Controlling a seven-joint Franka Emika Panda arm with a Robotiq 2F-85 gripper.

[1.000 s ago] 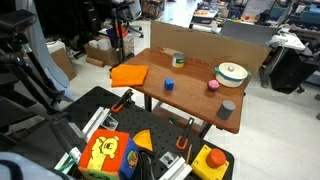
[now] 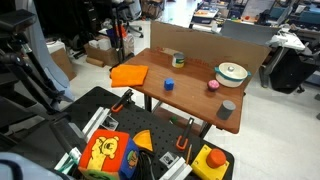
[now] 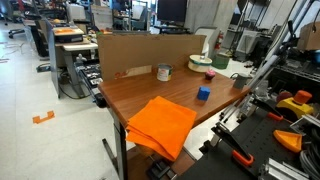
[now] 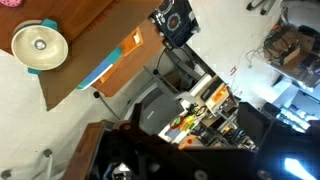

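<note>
In the wrist view my gripper has its dark fingers spread apart, with only the distant room showing between them. It stands open and away from the table. On the brown table [image 2: 190, 98] lie an orange cloth [image 2: 129, 75] at the left and a small blue block [image 2: 169, 84] near the middle. A pink object [image 2: 213, 85] sits right of the block, in front of a pale pot with a green rim [image 2: 232, 73]. The grey cup [image 2: 226, 109] stands near the right edge. At the back is a can [image 2: 178, 59]. The cloth [image 3: 163, 125] overhangs the table edge.
Upright brown boards [image 2: 215, 50] close off the table's back. In front, a black perforated surface [image 2: 150, 125] carries a colourful toy box [image 2: 108, 155] and a yellow block with a red top [image 2: 211, 162]. The table's centre has free room.
</note>
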